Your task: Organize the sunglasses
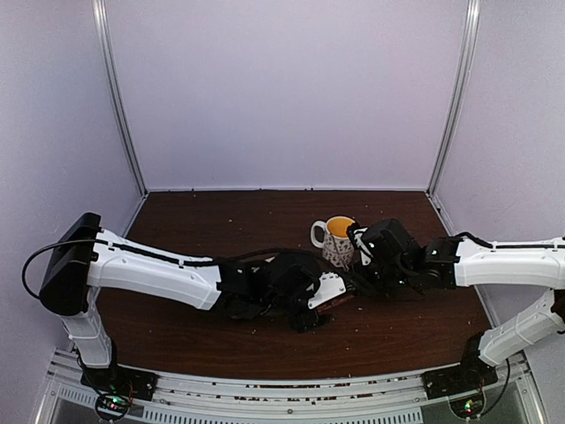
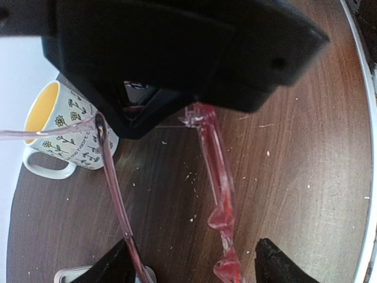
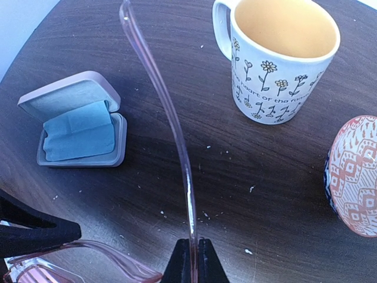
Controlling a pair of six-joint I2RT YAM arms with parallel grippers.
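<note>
The pink translucent sunglasses [image 2: 219, 171] hang above the table with one temple unfolded and the other folded in. In the right wrist view my right gripper is shut on one temple [image 3: 177, 131], which rises past its fingertips. My left gripper is open, its dark fingers [image 2: 272, 264] standing on either side of the sunglasses. One left finger [image 3: 41, 231] appears beside the frame at lower left in the right wrist view; whether it touches cannot be told. An open glasses case [image 3: 120, 141] holding a blue cloth [image 3: 79, 132] lies on the table.
A white flowered mug [image 3: 277, 88] with a yellow inside stands behind the grippers. Right of it is a red-and-white patterned bowl [image 3: 356, 177]. Bare table [image 1: 194, 344] lies along the front, and the two arms nearly meet mid-table.
</note>
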